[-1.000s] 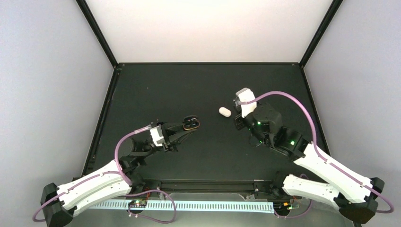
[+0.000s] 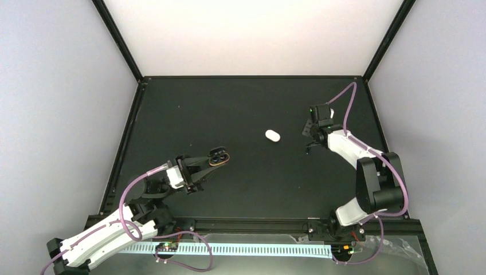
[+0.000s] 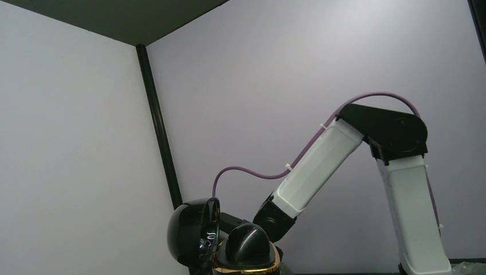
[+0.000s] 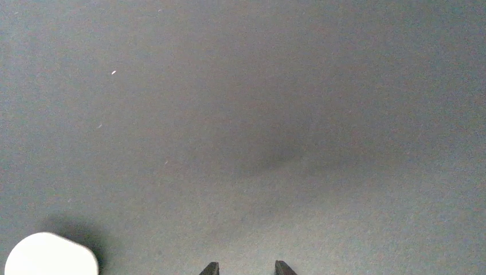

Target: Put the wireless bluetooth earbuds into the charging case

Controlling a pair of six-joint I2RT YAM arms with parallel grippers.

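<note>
My left gripper (image 2: 213,161) is shut on a black charging case (image 2: 218,156) with a gold rim, held up over the left-centre of the mat. In the left wrist view, the case's raised lid (image 3: 192,235) stands beside a glossy black dome (image 3: 250,245) inside the gold edge; whether that dome is a seated earbud I cannot tell. My right gripper points down over the mat at the right, its fingertips (image 4: 212,268) apart with bare mat between them. From above, the right wrist hides those fingers. No loose earbud can be made out.
A white rounded object (image 2: 273,136) lies on the mat between the two arms; its end (image 4: 51,255) shows at the lower left of the right wrist view. The black mat (image 2: 240,103) is otherwise clear, bounded by walls and dark frame bars.
My right arm has drawn back and to the right, away from the white object, its wrist turning over. The left gripper has shifted slightly left with the case still in it.
</note>
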